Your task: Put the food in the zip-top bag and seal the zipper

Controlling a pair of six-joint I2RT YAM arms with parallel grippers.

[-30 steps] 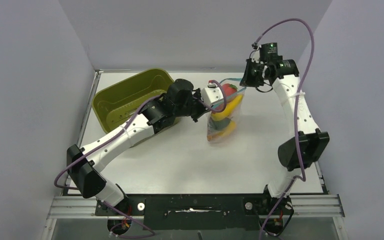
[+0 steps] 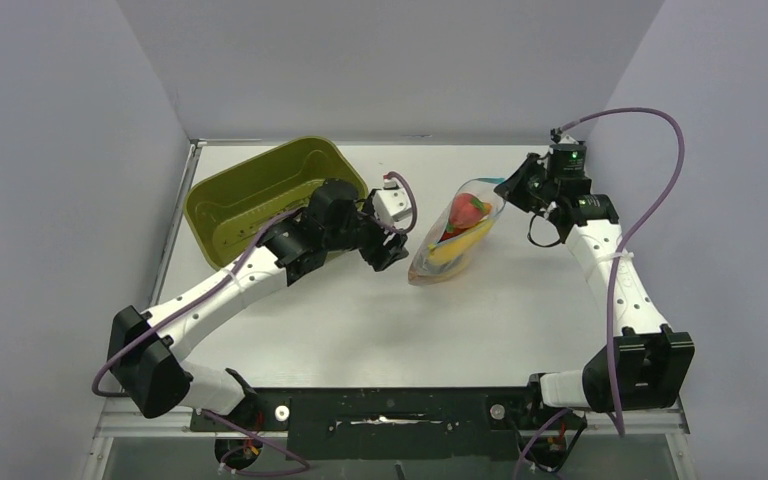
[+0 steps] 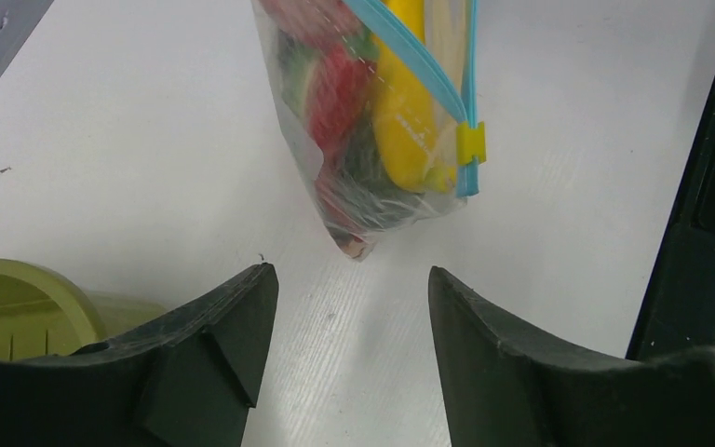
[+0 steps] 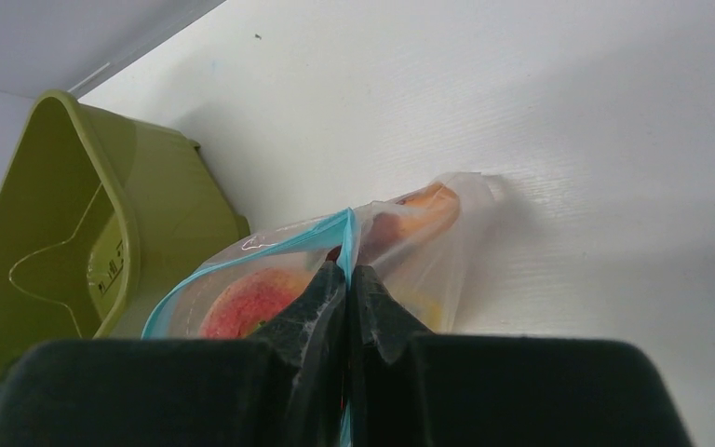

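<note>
A clear zip top bag [image 2: 440, 262] with a blue zip rim hangs tilted over the middle of the table, food inside it. The red pepper [image 2: 467, 211] and a long yellow piece of food [image 2: 463, 243] show through the plastic. My right gripper is shut on one end of the blue rim. Left of the bag, my left gripper stands open with nothing between its fingers, the bag's lower corner beyond them. A yellow slider [image 3: 471, 142] sits at the rim's end in the left wrist view. The bag's mouth looks slack and part open.
An olive green bin [image 2: 205, 215] stands at the back left, close by the left arm. The white table [image 2: 360, 340] is bare in front of the bag. Grey walls enclose the back and sides.
Both grippers held the rim before; now the left one is open, away from the bag and further left. The right gripper has moved right and toward the front, and the bag swung with it.
</note>
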